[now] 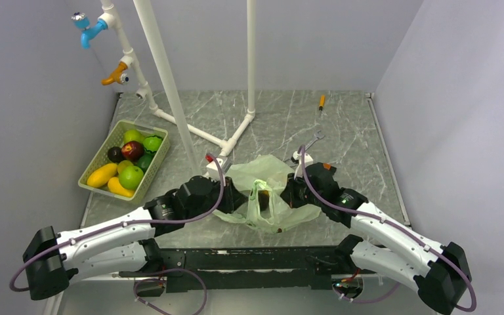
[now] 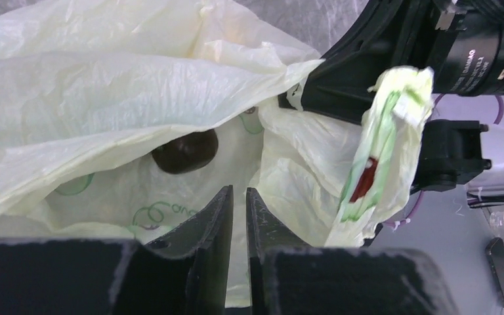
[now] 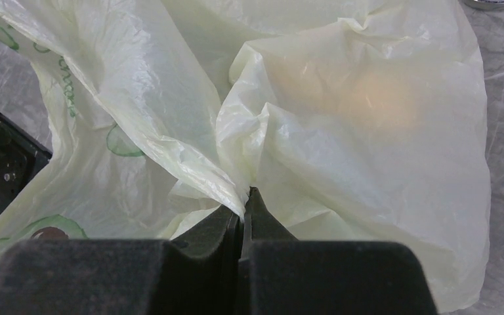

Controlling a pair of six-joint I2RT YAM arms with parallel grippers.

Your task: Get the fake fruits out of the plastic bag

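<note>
The pale green plastic bag (image 1: 262,174) lies mouth-open at the front centre. A dark round fruit (image 2: 185,152) rests inside, partly covered by a fold in the left wrist view. An orange tint in the right wrist view suggests another fruit under the bag's skin. My left gripper is outside the fruit's reach, at the bag's left side, shut but for a thin gap with nothing between its fingers. My right gripper is shut on the bag's rim and holds the mouth up.
A basket (image 1: 90,162) full of fruits stands at the left. A white pipe frame (image 1: 200,134) rises behind the bag. A wrench (image 1: 315,138) and a screwdriver (image 1: 321,102) lie at the back right. Clear counter is to the right.
</note>
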